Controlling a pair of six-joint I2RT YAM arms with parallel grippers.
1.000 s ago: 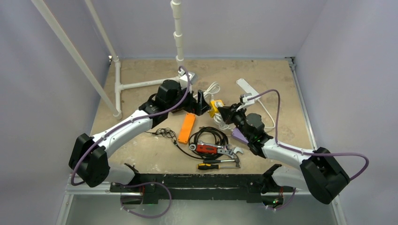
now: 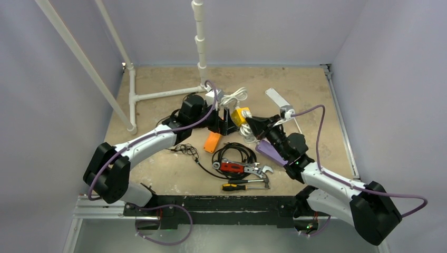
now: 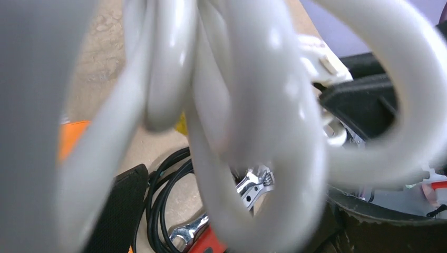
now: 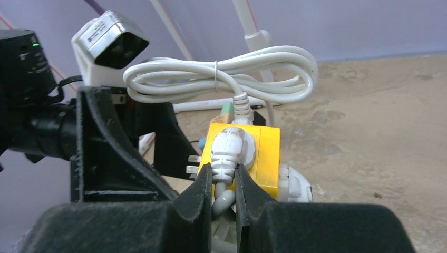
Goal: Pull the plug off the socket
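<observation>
The yellow socket cube (image 4: 266, 158) hangs above the table, with white plugs on several faces. Bare metal prongs (image 4: 193, 164) stick out of its left side. My right gripper is closed around the neck of the white plug (image 4: 227, 145) on the near face, which sits against the cube. On the cube's left, my left gripper (image 2: 230, 122) stands open, its fingers (image 4: 118, 158) close to the prongs with nothing held between them. Blurred white cable loops (image 3: 284, 132) cover much of the left wrist view and hide the cube there.
A bundled white cable (image 4: 274, 63) rises over the cube. Below lie a black cable coil (image 2: 232, 150), an orange case (image 2: 212, 142), a purple block (image 2: 270, 152) and several tools. White pipes (image 2: 168, 94) stand behind on the left; the table's back right is mostly clear.
The cube shifted slightly up the picture, along with my right gripper. My left gripper moved a little and stays beside the cube; the left arm's elbow has shifted right.
</observation>
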